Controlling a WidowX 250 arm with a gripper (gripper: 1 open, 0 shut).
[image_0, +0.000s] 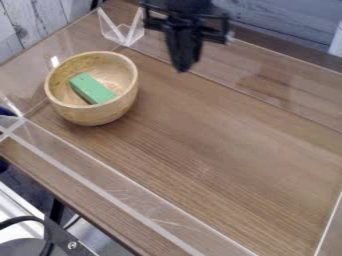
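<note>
A round wooden bowl (114, 108) sits at the left of the wooden table, with a green block (92, 88) inside it. The dark gripper (182, 48) is at the top middle, blurred, above the table behind and to the right of the bowl, apart from it. It looks shut, with nothing visible between its fingers.
The right and front of the wooden tabletop (227, 180) are clear. Clear plastic edging runs along the left side. A small white object (123, 35) stands at the back left. A white panelled wall is at the back, and a dark cable at the lower left.
</note>
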